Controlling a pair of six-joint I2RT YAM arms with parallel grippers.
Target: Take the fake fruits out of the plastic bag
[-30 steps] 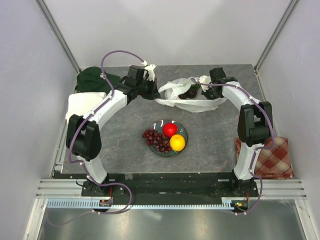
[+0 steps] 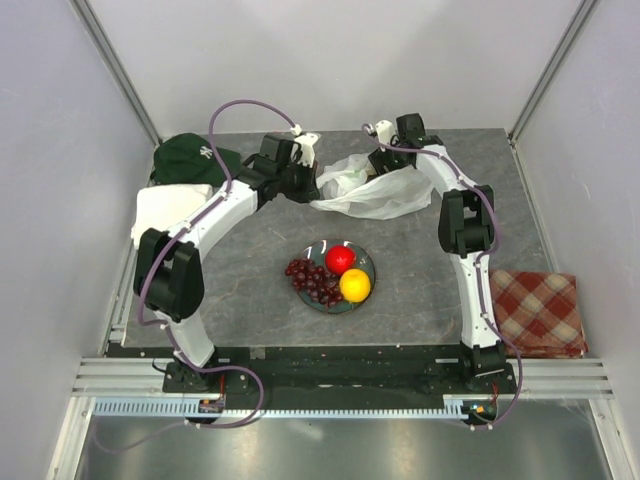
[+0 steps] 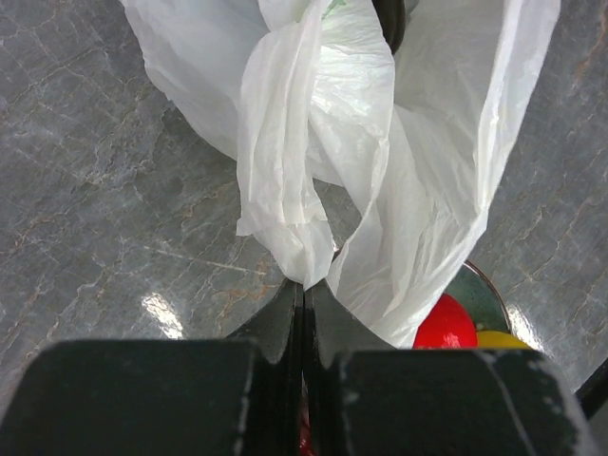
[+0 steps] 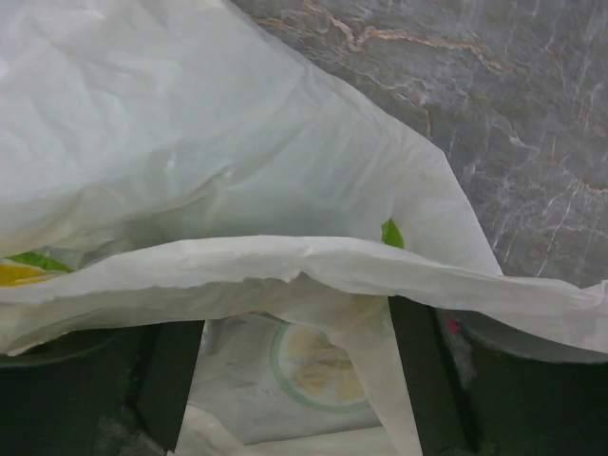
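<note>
Between my two arms hangs the white plastic bag (image 2: 385,195), its mouth stretched open. My left gripper is shut on a gathered edge of it. My right gripper has its fingers apart, reaching past the bag's rim (image 4: 285,255); white film with a green-ringed pale patch shows behind the gap. A dark rounded shape (image 3: 389,19) peeks from the bag in the left wrist view; what it is cannot be told. On the dark plate (image 2: 318,247) lie a red fruit (image 2: 340,260), an orange-yellow fruit (image 2: 355,285) and dark red grapes (image 2: 318,285).
Dark green cloth (image 2: 190,160) and a white cloth (image 2: 170,210) lie at the left of the table. A red plaid cloth (image 2: 540,315) is at the front right. Grey tabletop (image 2: 420,270) is bare around the plate.
The right gripper has moved left and away from the front, over the bag. A dark round thing visible in the bag a second ago is now mostly hidden. The left gripper has barely shifted.
</note>
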